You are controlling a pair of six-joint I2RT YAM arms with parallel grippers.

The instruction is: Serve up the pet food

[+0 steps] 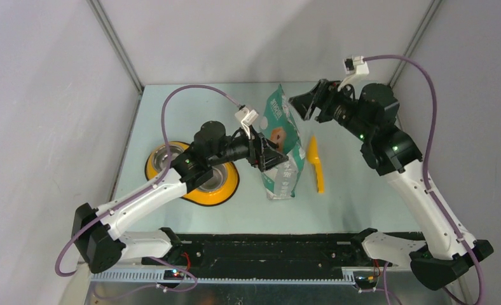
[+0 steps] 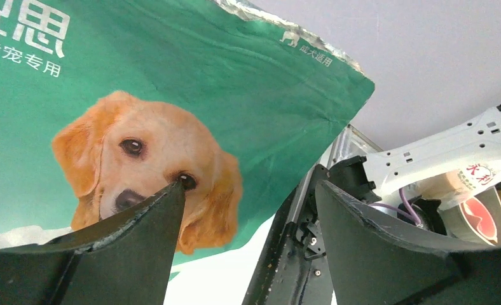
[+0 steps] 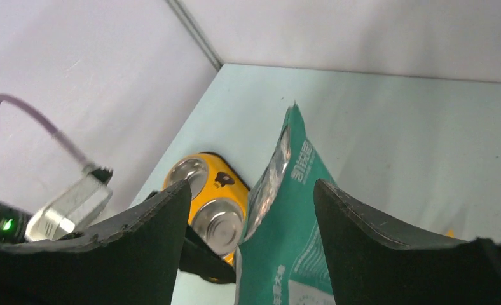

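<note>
The green and white pet food bag (image 1: 288,178) stands upright in the middle of the table. In the right wrist view, a silvery lining shows along its upper edge (image 3: 268,190). My left gripper (image 1: 274,161) is at the bag's left front, its fingers apart; the printed dog's face (image 2: 152,165) appears behind them in the left wrist view, and I see nothing held. To the upper right of the bag, my right gripper (image 1: 304,109) is open and empty. The orange double bowl (image 1: 217,198) lies on the left, partly hidden under my left arm.
A yellow scoop (image 1: 315,159) lies just right of the bag. White walls enclose the table (image 1: 356,203) at the back and sides. The right front of the table is clear.
</note>
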